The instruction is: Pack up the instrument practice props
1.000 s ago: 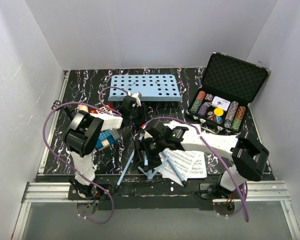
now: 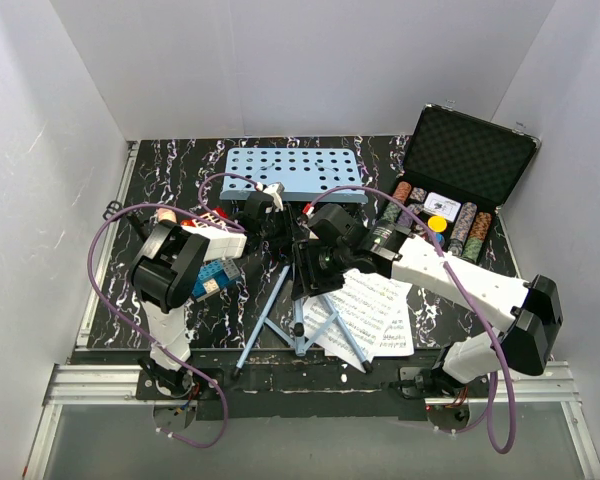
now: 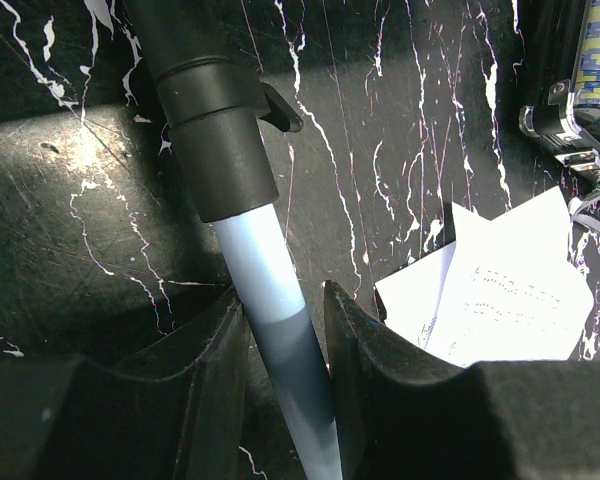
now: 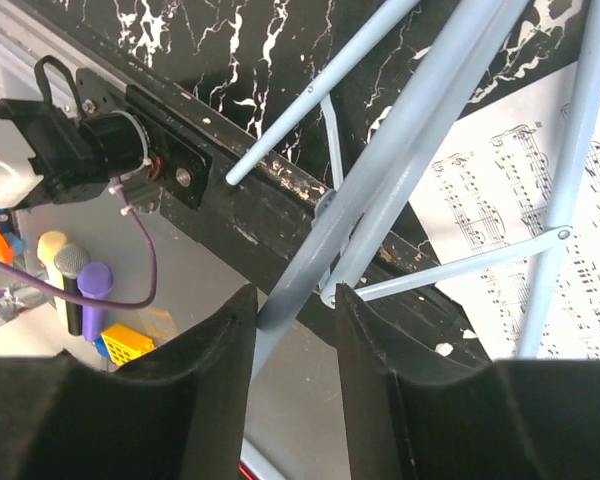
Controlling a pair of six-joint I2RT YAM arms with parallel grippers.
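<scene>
The light blue folding stand (image 2: 275, 293) lies with legs spread on the sheet music (image 2: 378, 312) and table. In the left wrist view a blue tube with a black collar (image 3: 265, 265) runs between the fingers of my left gripper, which is part open; whether it grips is unclear. My right gripper is part open, with a blue tube (image 4: 355, 190) at its left finger; whether it is held is unclear. The perforated blue panel (image 2: 290, 160) lies at the back.
An open black case (image 2: 458, 200) with chips stands at the right. Colourful blocks (image 2: 215, 277) lie under the left arm. White walls bound the back and sides.
The right arm has moved up and to the right in the top view, raising the stand's tube somewhat. The left arm is almost unmoved.
</scene>
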